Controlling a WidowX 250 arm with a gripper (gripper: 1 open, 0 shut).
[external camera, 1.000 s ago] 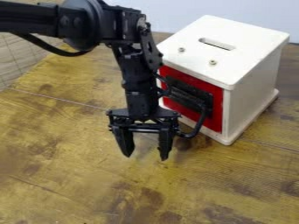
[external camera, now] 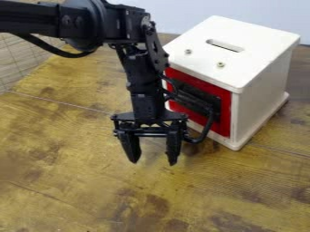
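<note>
My black gripper [external camera: 152, 152] points down above the wooden table [external camera: 85, 190], its two fingers apart with nothing between them. It is in front of and left of a white box [external camera: 255, 91] with a slot and two screws in its sloped top. The box's front has a red panel [external camera: 222, 125], partly hidden by the arm and its cable.
The wooden surface is clear in front and to the left. A tiled area [external camera: 22, 62] shows at the far left, and a pale wall is behind the box.
</note>
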